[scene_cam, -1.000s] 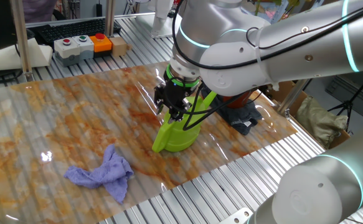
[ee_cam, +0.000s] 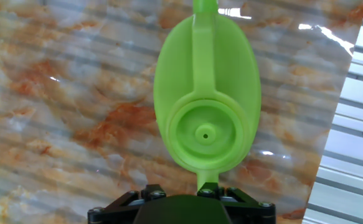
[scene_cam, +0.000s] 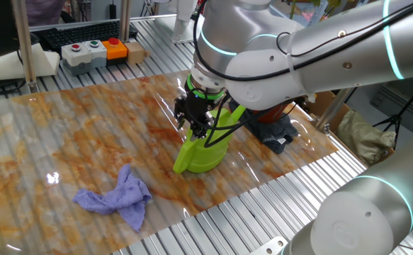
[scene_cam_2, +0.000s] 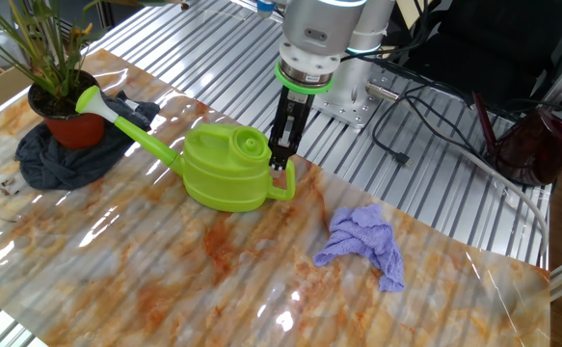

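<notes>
A lime-green watering can [scene_cam_2: 225,178] stands upright on the marbled sheet, its spout toward the plant and its handle [scene_cam_2: 288,183] toward my arm. My gripper [scene_cam_2: 279,166] points down at the handle's upper end, close beside it. In the wrist view the can's round lid [ee_cam: 206,134] lies ahead of my gripper, whose fingers stand apart, so it is open. The handle strip [ee_cam: 207,179] runs under the right-hand finger, off the middle of the gap. Whether finger and handle touch cannot be made out. The gripper's dark body hides the lower handle there.
A crumpled purple cloth [scene_cam_2: 362,244] lies on the sheet near the can. By the spout a potted plant [scene_cam_2: 75,127] sits on a dark cloth [scene_cam_2: 40,162]. A dark red jug [scene_cam_2: 536,145] stands at the right. The sheet's front is mostly clear.
Over the last second my arm and gripper have shifted very slightly near the handle. The can and the purple cloth have stayed in place.
</notes>
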